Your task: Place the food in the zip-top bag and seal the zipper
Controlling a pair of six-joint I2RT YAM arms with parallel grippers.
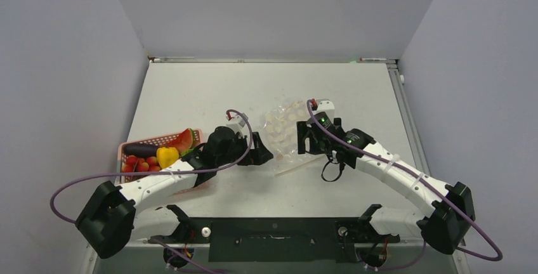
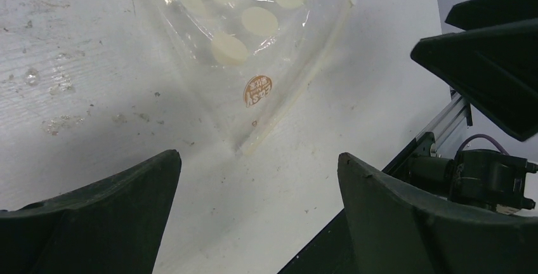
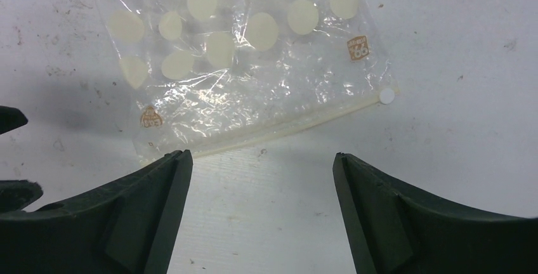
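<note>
A clear zip top bag (image 1: 283, 136) with pale dots lies flat in the middle of the table. Its zipper strip (image 3: 279, 129) runs along the near edge, with a round white slider (image 3: 387, 96) at the right end. My left gripper (image 1: 265, 148) stands open above the table by the bag's left side, nothing between its fingers. Over the bag's right part hangs my right gripper (image 1: 303, 141), open and empty, hiding some of the bag from above. The food sits in a basket (image 1: 120, 158) at the left: an eggplant (image 1: 143, 150), tomatoes (image 1: 136, 164), a yellow pepper (image 1: 167, 156) and a watermelon slice (image 1: 183, 139).
The left arm (image 1: 156, 184) passes over the basket's near part and covers some of it. Bare table (image 1: 254, 84) lies behind the bag, and the area in front is also free. Walls flank both sides.
</note>
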